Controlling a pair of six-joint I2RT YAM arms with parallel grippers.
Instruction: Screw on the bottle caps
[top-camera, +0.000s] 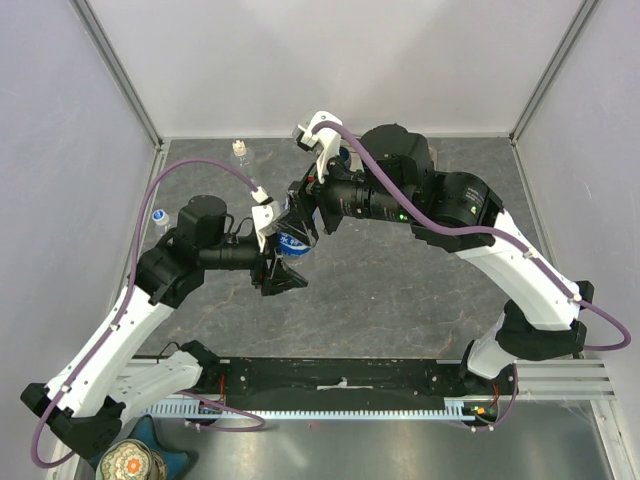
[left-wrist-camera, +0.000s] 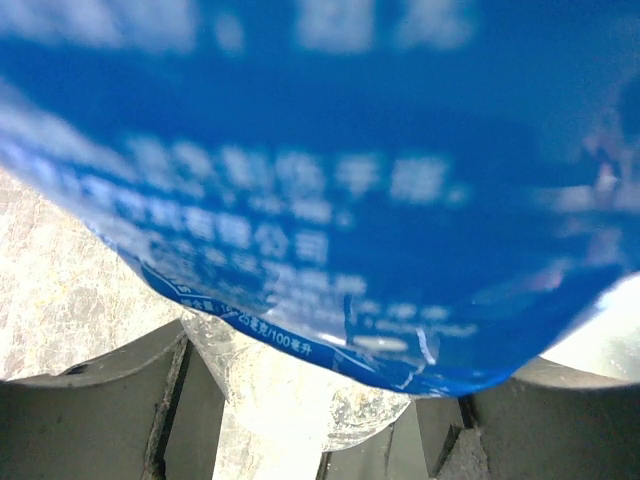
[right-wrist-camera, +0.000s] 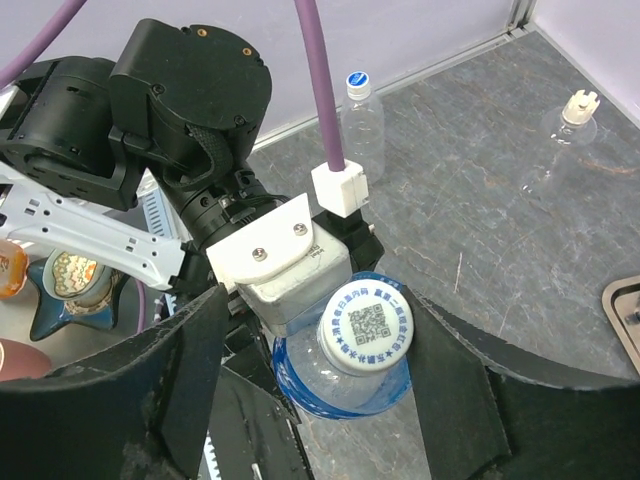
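A clear bottle with a blue label (top-camera: 292, 244) is clasped in my left gripper (top-camera: 279, 254); the label (left-wrist-camera: 350, 200) fills most of the left wrist view, and clear plastic shows between the fingers. On its top sits a white cap (right-wrist-camera: 368, 325) printed with a square code. How tightly the cap sits cannot be told. My right gripper is over the cap, its fingers (right-wrist-camera: 480, 390) parted. The right finger comes close to the cap's edge in the right wrist view, while a gap shows on the left.
A clear bottle with a blue-and-white cap (right-wrist-camera: 358, 85) stands by the left wall. Farther back is another bottle with a cream top (right-wrist-camera: 580, 107). A brown-rimmed tray (right-wrist-camera: 612, 300) lies at the right wrist view's edge. Open grey tabletop (top-camera: 400, 300) lies front and right.
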